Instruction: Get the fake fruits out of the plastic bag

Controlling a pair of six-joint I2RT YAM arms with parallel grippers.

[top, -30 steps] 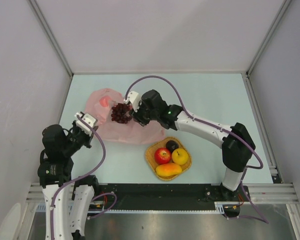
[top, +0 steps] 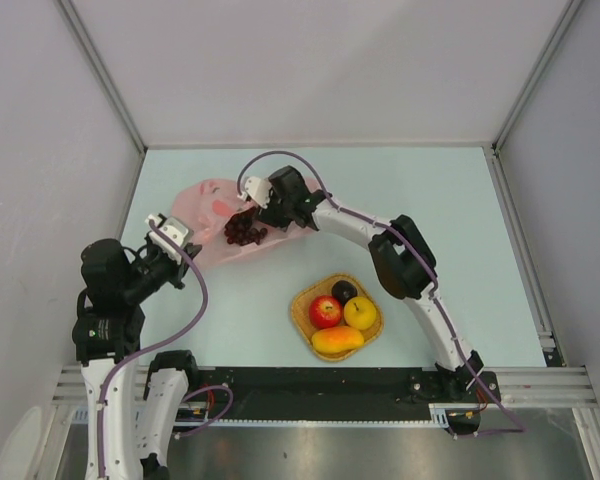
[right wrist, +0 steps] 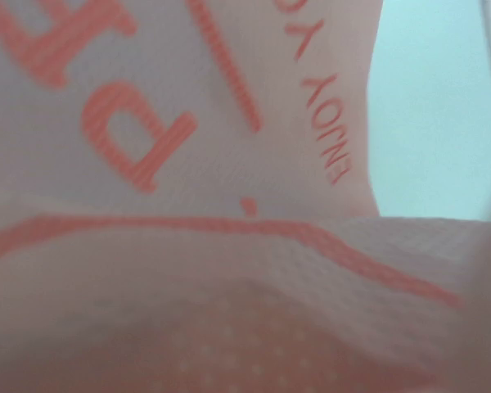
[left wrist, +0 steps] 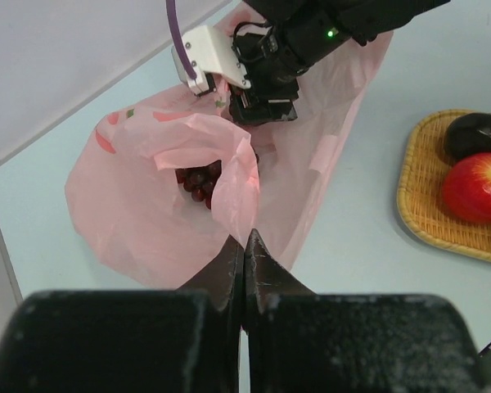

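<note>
The pink plastic bag (top: pixel 217 203) lies crumpled at the back left of the table. Dark red grapes (left wrist: pixel 200 185) show through its opening, partly covered by a fold. My left gripper is shut on a gathered edge of the bag, at its near left corner in the top view. Over the bag's right part, beside the grapes, sits my right gripper (top: pixel 271 219), pointing down among the folds. Its fingers cannot be made out, and printed bag film fills most of the right wrist view, so its state is unclear.
A woven basket (top: pixel 302 318) at the front middle holds a red apple (top: pixel 325 311), a yellow apple (top: pixel 360 312), a dark fruit (top: pixel 344 291) and an orange-yellow mango (top: pixel 337 339). The right side of the table is bare.
My right arm has moved back and left, away from the basket. The bag's right side has drawn in, and its fold covers more of the grapes. The left gripper has barely moved.
</note>
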